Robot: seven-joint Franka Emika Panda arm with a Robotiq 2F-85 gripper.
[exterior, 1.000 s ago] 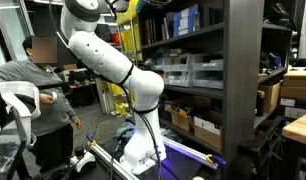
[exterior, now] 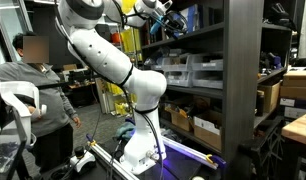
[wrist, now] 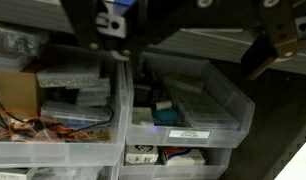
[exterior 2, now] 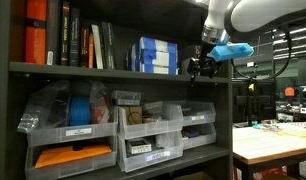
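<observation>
My gripper (exterior 2: 202,66) stands open at the upper shelf's front edge, right of the blue-and-white boxes (exterior 2: 158,55). In exterior view 1 the gripper (exterior: 171,24) shows near the top, in front of the shelving. Its dark fingers are wide apart at the top of the wrist view, nothing visible between them. Below and beyond them, a clear bin (wrist: 183,112) holds small boxes and other items. Another clear bin (wrist: 68,152) beside it contains packets and cables.
Books (exterior 2: 78,35) fill the upper shelf's left part. The shelf board (exterior 2: 103,73) and the dark side upright (exterior: 238,75) lie close to the arm. Stacked clear bins (exterior 2: 148,122) occupy the lower shelf. A person (exterior: 38,95) stands at the left.
The upper arm links and the gripper have come lower in exterior view 1, bringing more of the gripper into view. The shelves and bins have not moved.
</observation>
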